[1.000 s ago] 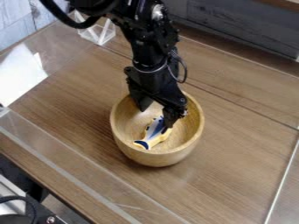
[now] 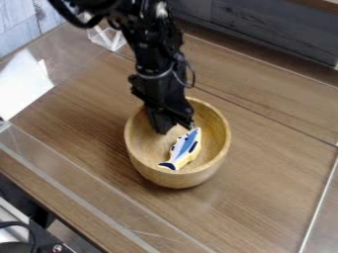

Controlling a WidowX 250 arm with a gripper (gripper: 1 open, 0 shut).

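Note:
A wooden bowl [image 2: 211,162] stands on the table, holding a blue, white and yellow fish-like object [image 2: 183,148] that lies slanted in its right part. My black gripper [image 2: 164,123] reaches down over the bowl's back left, just above and left of the object and apart from most of it. The fingertips are dark and small in this view; I see nothing held between them, and their spacing is unclear.
The wooden table [image 2: 264,178] is clear to the right and left of the bowl. A white sheet [image 2: 19,83] lies at the left edge, a clear plastic item [image 2: 109,36] at the back left, and a grey wall behind.
My gripper has moved left and up from over the object toward the bowl's back left. The object now shows more fully and sits slightly farther right.

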